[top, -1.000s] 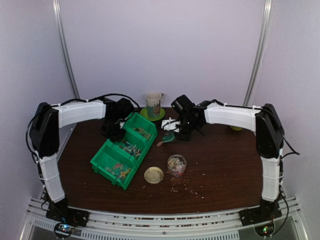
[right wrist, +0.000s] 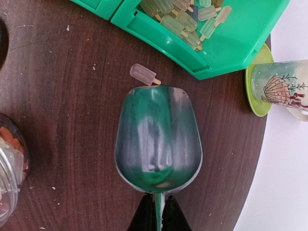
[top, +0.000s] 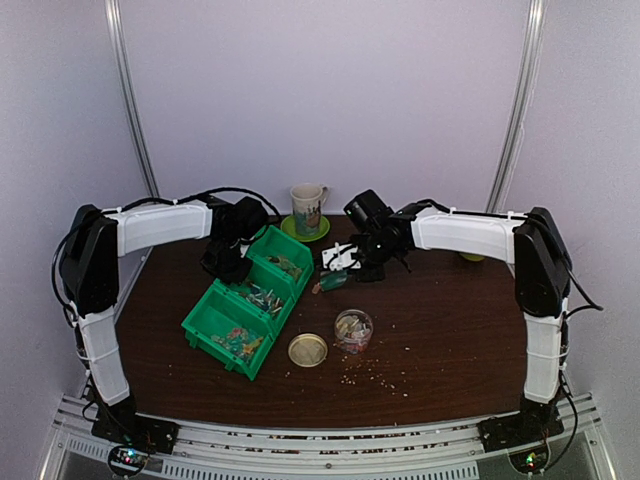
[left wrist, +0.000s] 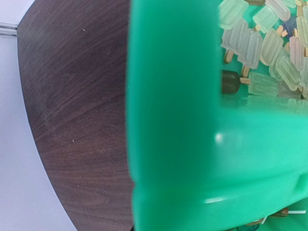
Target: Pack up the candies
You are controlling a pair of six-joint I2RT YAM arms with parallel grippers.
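Observation:
A three-part green bin (top: 214, 312) stands left of centre, with candies in its compartments. Against its outer left wall is my left gripper (top: 238, 277), shut on that wall; the wall fills the middle of the left wrist view and the fingers barely show. My right gripper is shut on the handle of a shiny metal scoop (right wrist: 156, 139) that reflects green. The scoop's bowl looks empty. One pale pink popsicle candy (right wrist: 143, 74) lies on the table at the scoop's front lip, between it and the bin. A clear jar (top: 354, 331) holds more candies.
A round gold lid (top: 307, 350) lies left of the jar. Small pale bits (top: 366, 377) are scattered in front of it. Behind the bin, a patterned mug (top: 306, 206) stands on a green saucer (top: 318, 231). The table's right side is clear.
The scoop in my right gripper has shifted slightly, and the loose candy at its lip has slid a little left toward the bin. My left arm and the bin look almost unchanged.

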